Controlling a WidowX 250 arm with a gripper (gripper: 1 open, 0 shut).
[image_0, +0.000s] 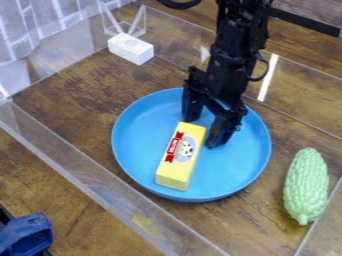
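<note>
The black gripper (214, 112) is low over the back half of a blue plate (140, 150), with its dark fingers spread down onto or just above the plate. It holds nothing, with blue plate showing between the dark fingers. A yellow box (181, 157) with a red label and a small picture lies on the front middle of the plate, in front of the gripper and apart from it.
A white block (131, 47) lies at the back left. A green cabbage-like object (306, 188) is right of the plate. A blue object (24, 235) sits at the front-left corner. Bare wooden table (80, 90) shows left of the plate.
</note>
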